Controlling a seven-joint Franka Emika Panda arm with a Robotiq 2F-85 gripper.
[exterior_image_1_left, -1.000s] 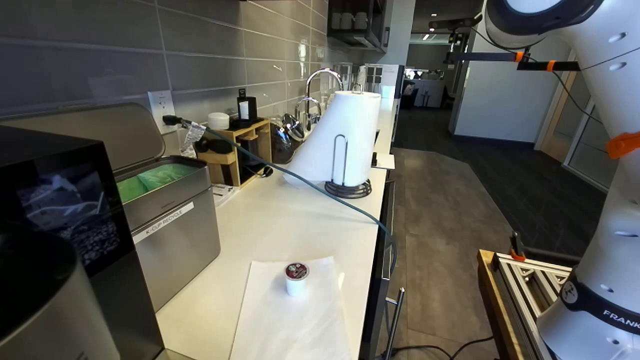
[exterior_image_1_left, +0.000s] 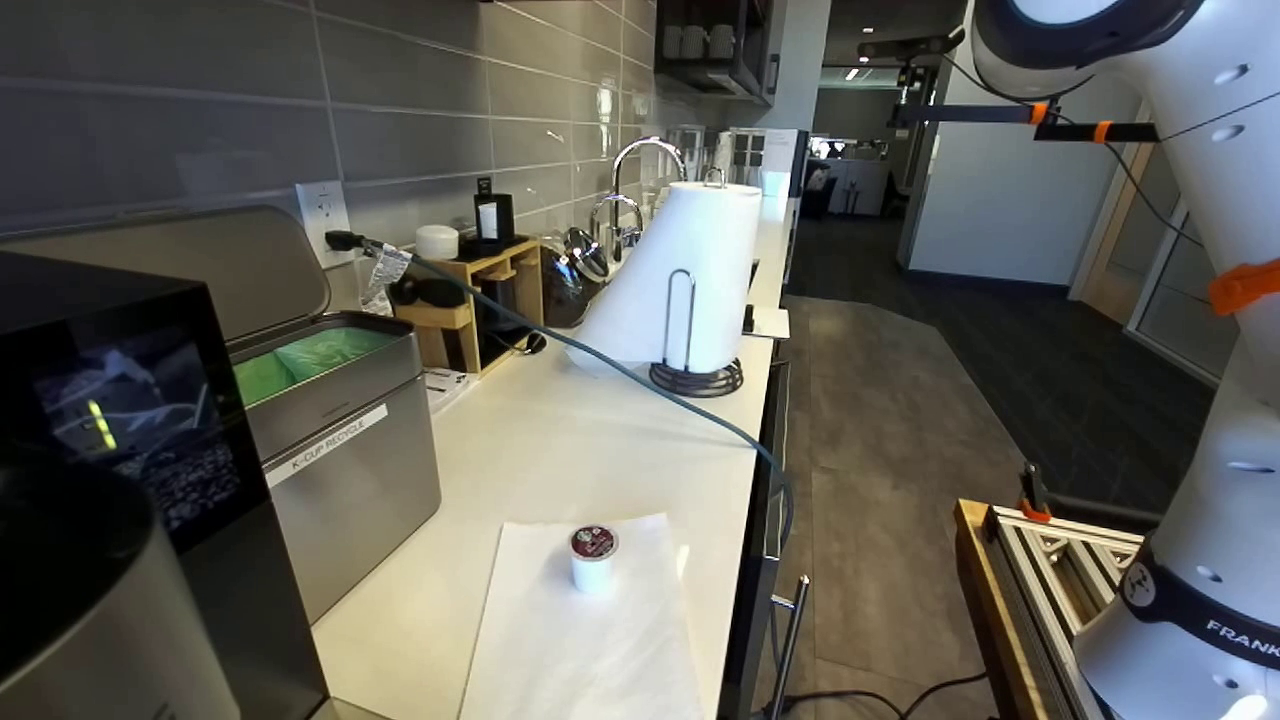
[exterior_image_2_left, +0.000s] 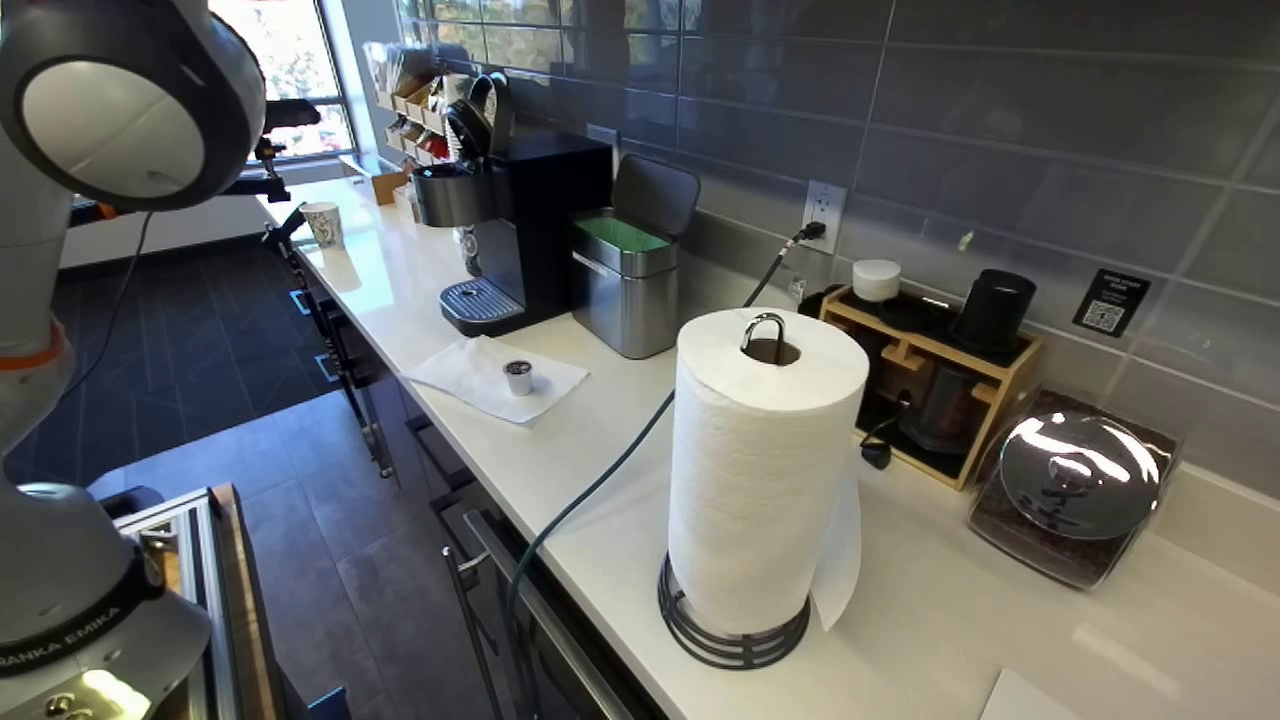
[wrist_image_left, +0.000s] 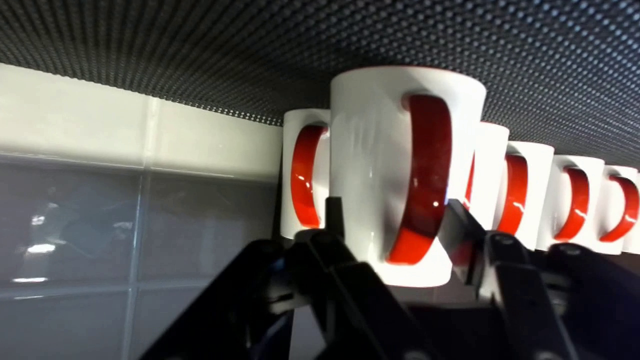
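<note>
In the wrist view a white mug (wrist_image_left: 369, 162) with a red handle (wrist_image_left: 433, 162) fills the middle, against a dark mesh surface along the top of the picture. My gripper is part open, its dark fingers (wrist_image_left: 334, 217) well apart in front of the mug's two sides. Whether either finger touches the mug, I cannot tell. Both exterior views leave the gripper out of frame.
Close by are another mug (wrist_image_left: 290, 207) on the left and several red-handled mugs (wrist_image_left: 540, 198) in a row on the right. Grey tiles (wrist_image_left: 66, 231) lie at left. Below, the counter holds a coffee pod (exterior_image_1_left: 593, 560), paper towel roll (exterior_image_2_left: 762, 492) and recycle bin (exterior_image_2_left: 627, 294).
Nothing on the counter has moved in exterior view 1. The visible part of the arm stands almost where it was; only a very slight shift shows.
</note>
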